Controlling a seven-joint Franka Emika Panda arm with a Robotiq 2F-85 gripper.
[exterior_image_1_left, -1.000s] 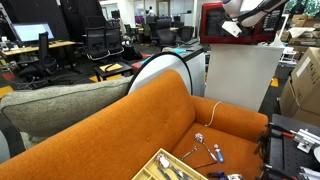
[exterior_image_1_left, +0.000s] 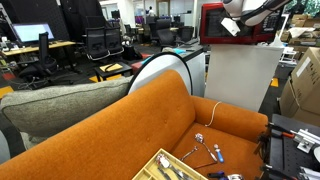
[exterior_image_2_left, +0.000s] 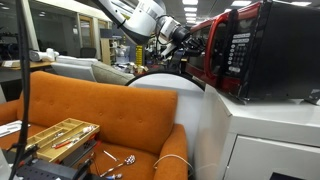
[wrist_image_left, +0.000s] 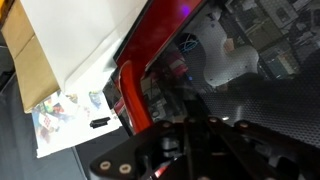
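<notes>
A red microwave (exterior_image_2_left: 225, 45) with a dark glass door stands on a white cabinet (exterior_image_2_left: 265, 125). My gripper (exterior_image_2_left: 178, 42) is raised at the microwave's front, on the end of the white arm. In the wrist view, the red curved handle (wrist_image_left: 133, 95) runs just to the left of the gripper, and the dark door glass (wrist_image_left: 235, 70) fills the right side. The fingers are shut, and nothing shows between them. The fingertips are dark against the dark door, so I cannot tell whether they touch the handle or the door.
An orange couch (exterior_image_1_left: 110, 130) lies below, with a wooden tray (exterior_image_2_left: 62, 140) of utensils and several loose tools on its seat. A white cable (exterior_image_1_left: 213, 112) hangs down beside it. A grey couch stands behind the orange one. Office chairs and desks stand farther off.
</notes>
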